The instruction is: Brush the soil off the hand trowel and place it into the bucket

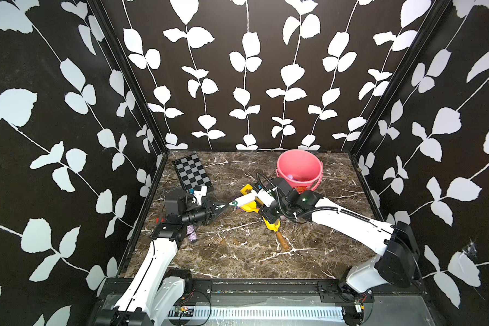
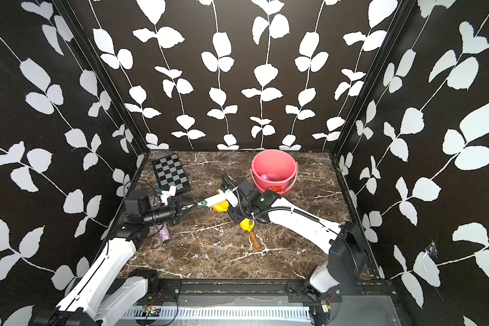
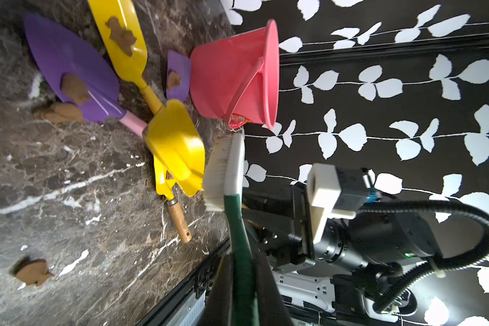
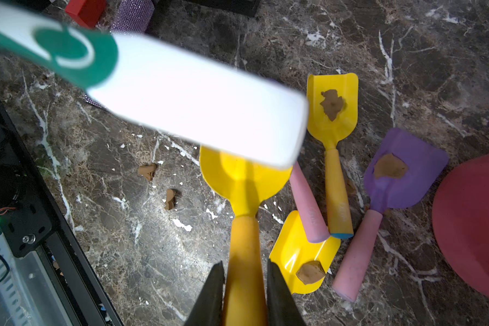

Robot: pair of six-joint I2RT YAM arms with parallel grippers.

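My left gripper is shut on the green-handled brush (image 3: 234, 217), whose white bristles hang over the trowels in the left wrist view. My right gripper holds a yellow hand trowel (image 4: 244, 244) by its handle between its fingers, the blade partly hidden under the blurred brush (image 4: 190, 97); no soil shows on the visible part. Other trowels lie below: a yellow one (image 4: 337, 190) and a purple one (image 4: 404, 179) with brown soil, and another yellow blade (image 4: 288, 255) with soil. The pink bucket (image 1: 300, 160) stands at the back right.
A checkered board (image 1: 193, 172) lies at the back left. Beside the left arm are a red block (image 4: 85, 11) and a sparkly purple item (image 2: 164, 232). Loose soil pieces (image 4: 146, 171) lie on the marble surface, whose front middle is mostly clear.
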